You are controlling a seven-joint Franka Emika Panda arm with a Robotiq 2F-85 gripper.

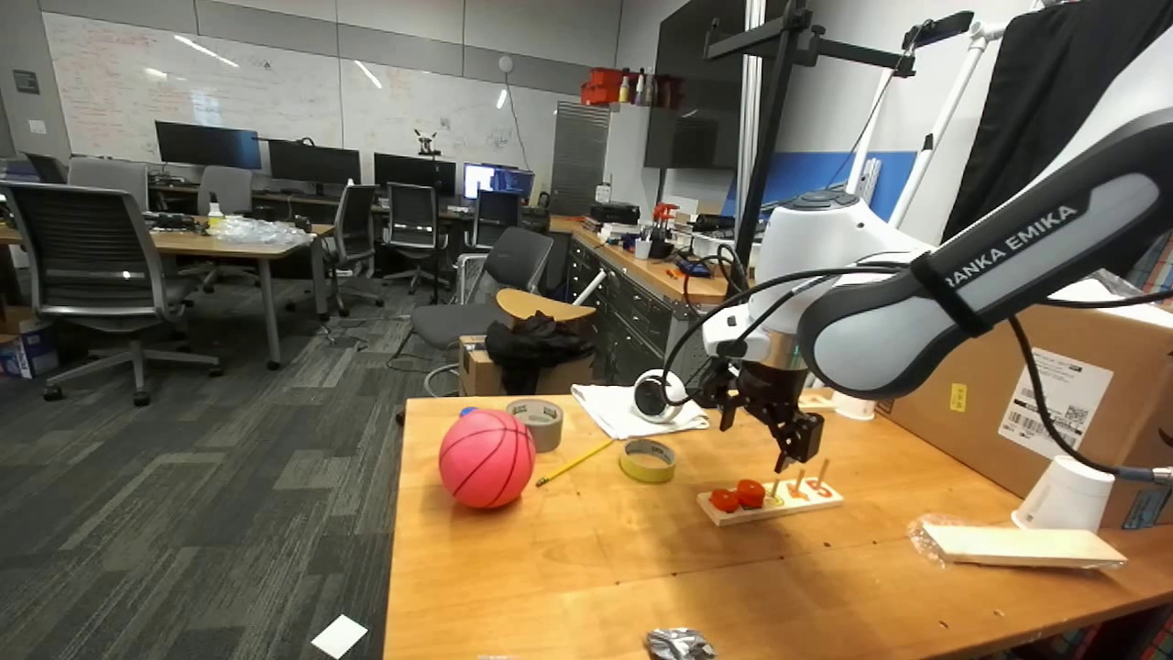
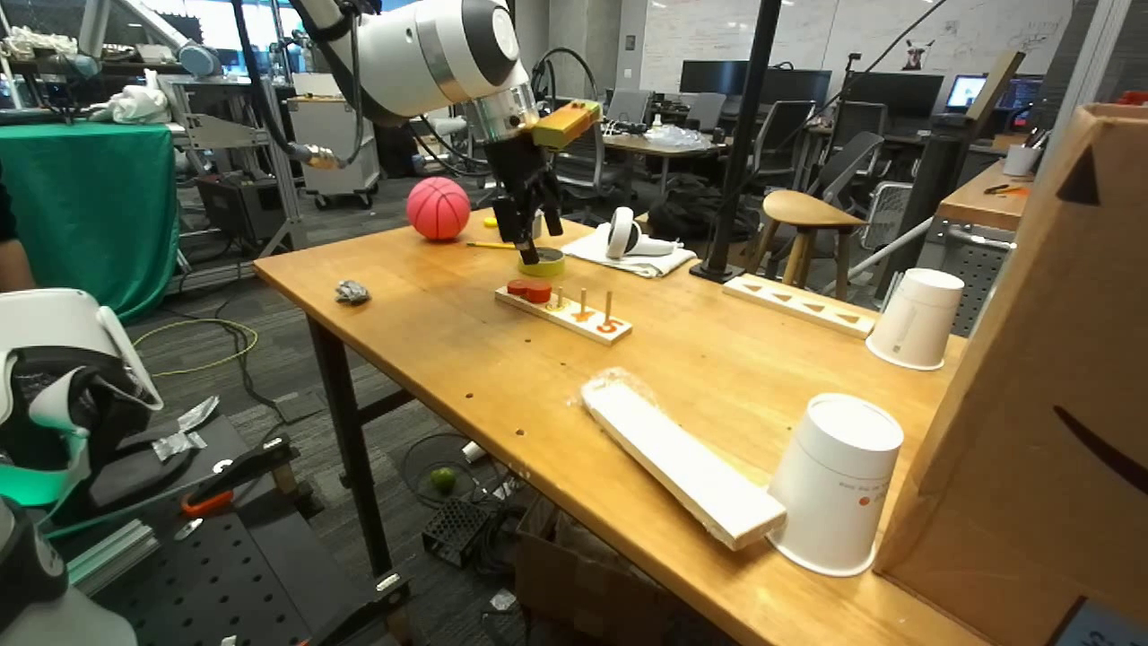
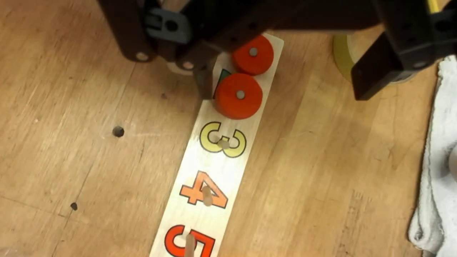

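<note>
A pale wooden peg board (image 1: 771, 502) with printed numbers lies on the table. Two red discs sit on it at one end: one red disc (image 3: 239, 96) borders the yellow 3, and another red disc (image 3: 253, 55) is behind it. The pegs at 3, 4 and 5 are bare. My gripper (image 1: 754, 442) hangs above the board with its fingers wide apart and nothing between them. In the wrist view, one of its fingers (image 3: 205, 83) overlaps the board's edge beside the nearer disc, while the other is well off to the right.
A yellow tape roll (image 2: 543, 263) lies just behind the board. The pink ball (image 1: 487, 458), grey tape roll (image 1: 538, 423) and pencil (image 1: 574, 463) are farther left. A white cloth (image 2: 630, 254) bears a round white device. Bare table surrounds the board's near side.
</note>
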